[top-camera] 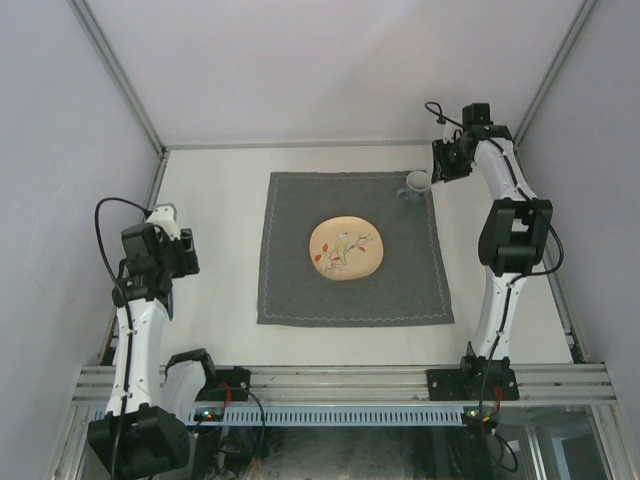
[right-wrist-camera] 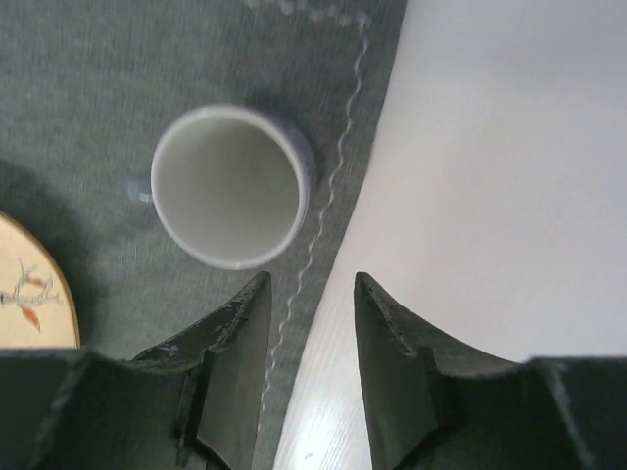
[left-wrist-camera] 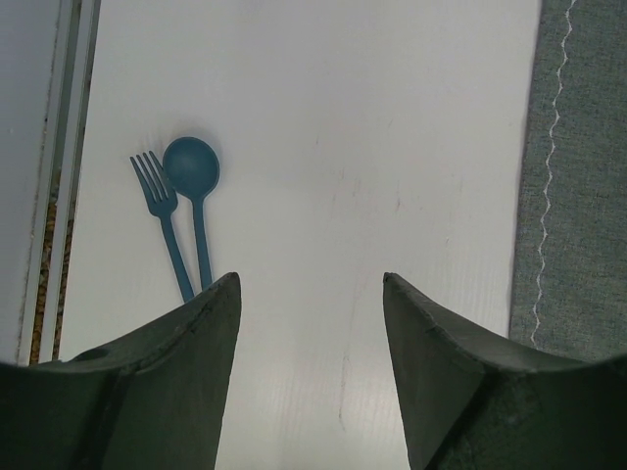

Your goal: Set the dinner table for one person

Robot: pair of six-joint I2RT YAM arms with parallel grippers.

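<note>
A round, tan plate [top-camera: 345,248] with a bird picture lies in the middle of the grey placemat [top-camera: 290,290]. On the mat's back right corner stands a light cup [top-camera: 418,181], upright; its open mouth fills much of the right wrist view, where the cup [right-wrist-camera: 230,186] is beyond the fingertips and apart from them. My right gripper [top-camera: 437,160] is open and empty, just right of the cup. At the table's left side my left gripper [top-camera: 190,252] is open with nothing between its fingers. The left wrist view shows a blue fork [left-wrist-camera: 168,230] and a blue spoon [left-wrist-camera: 196,181] lying side by side, handle ends hidden.
Bare white table [top-camera: 215,220] lies between the left arm and the mat, and a strip is free on the right. A metal rail [top-camera: 300,145] and walls bound the table.
</note>
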